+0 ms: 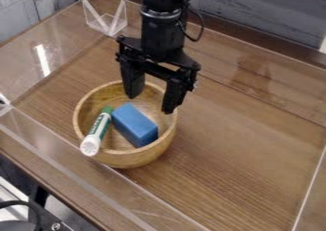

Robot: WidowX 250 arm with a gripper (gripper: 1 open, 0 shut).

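Observation:
A round tan bowl point(140, 159) sits left of centre on the wooden table, holding a blue block point(133, 125) and a white-and-green tube point(98, 132) that leans on its left rim. My black gripper point(155, 82) hangs over the back of the bowl, open, its fingers spread on either side and nothing seen between them.
Bare table point(249, 149) fills the right side and the area left of the bowl. A black cable point(34, 216) lies at the lower left corner. The table's far edge runs along the top.

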